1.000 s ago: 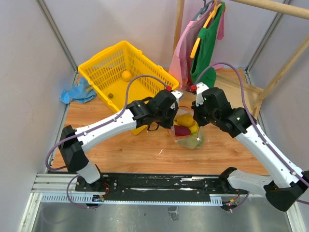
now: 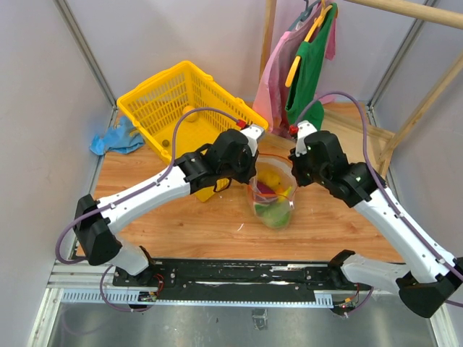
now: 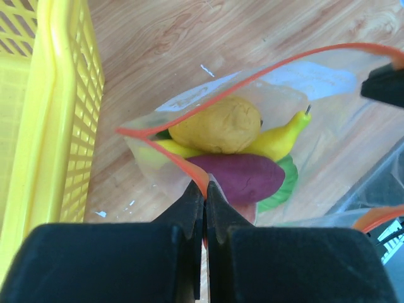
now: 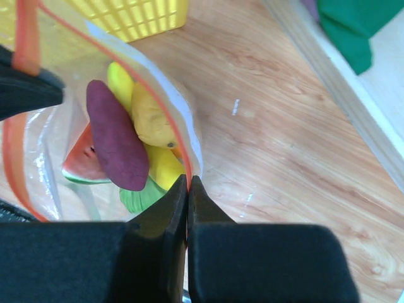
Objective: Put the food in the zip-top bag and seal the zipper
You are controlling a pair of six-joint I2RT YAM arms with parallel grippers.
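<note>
A clear bag with an orange zipper edge (image 3: pixel 262 72) hangs between my two grippers, its mouth spread wide. Inside it lie a purple sweet potato (image 3: pixel 243 178), a potato-like yellow food (image 3: pixel 221 126), a yellow pepper (image 3: pixel 281 137), a watermelon slice (image 4: pixel 85 158) and something green and leafy (image 4: pixel 142 194). My left gripper is shut on the orange edge on one side. On the other side, my right gripper pinches the rim too, its fingers closed together. From above, the bag (image 2: pixel 273 199) shows below both wrists, while the fingertips are hidden.
A yellow basket (image 2: pixel 145 101) stands at the back left, close to my left arm, with an orange ball (image 2: pixel 190 113) inside. Beside it lies a blue cloth (image 2: pixel 119 139). Clothes hang on a wooden rack at the back right. The front of the table is clear.
Over the last second my left gripper has moved left. The right one went slightly right. The bag shifted left and hangs longer, with its food lower.
</note>
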